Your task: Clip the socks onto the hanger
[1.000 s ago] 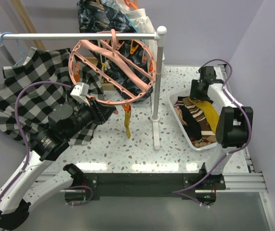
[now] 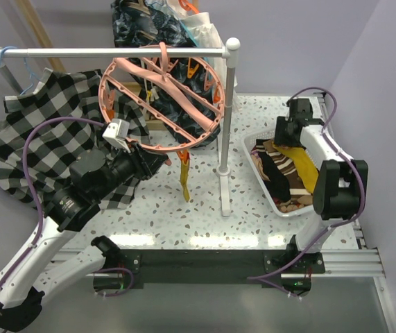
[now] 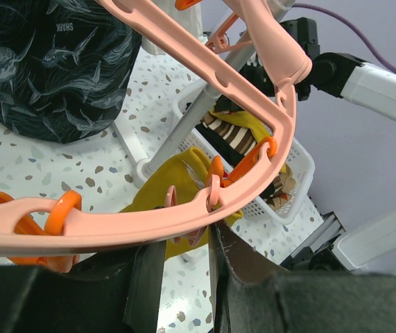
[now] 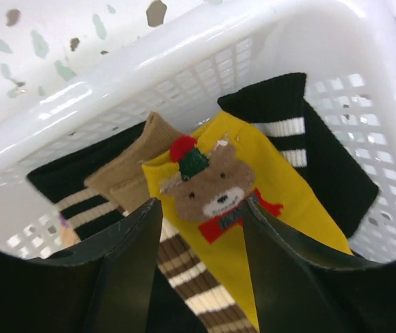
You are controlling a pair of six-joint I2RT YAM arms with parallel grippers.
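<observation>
A round pink hanger (image 2: pixel 177 142) hangs from the rail, with orange and pink clips along its rim. One yellow sock (image 2: pixel 184 182) dangles from an orange clip (image 3: pixel 246 166) on the near side. My left gripper is at the front rim, shut on a pink clip (image 3: pixel 196 237). Over the white basket (image 4: pixel 66 104), my right gripper stands open. Below its fingers lies another yellow sock (image 4: pixel 229 135) with a bear face, on top of striped socks (image 4: pixel 191 277); no cloth is pinched between those fingers.
A silver rack post (image 2: pixel 226 125) stands between the hanger and the basket. Checked cloth (image 2: pixel 66 118) hangs at the left, and a dark patterned bag (image 2: pixel 159 83) behind the hanger. The speckled table (image 2: pixel 177 222) is clear in front.
The hanging yellow sock swings slightly from side to side. My right arm has shifted only a little over the basket; the left arm stays in place at the hanger rim.
</observation>
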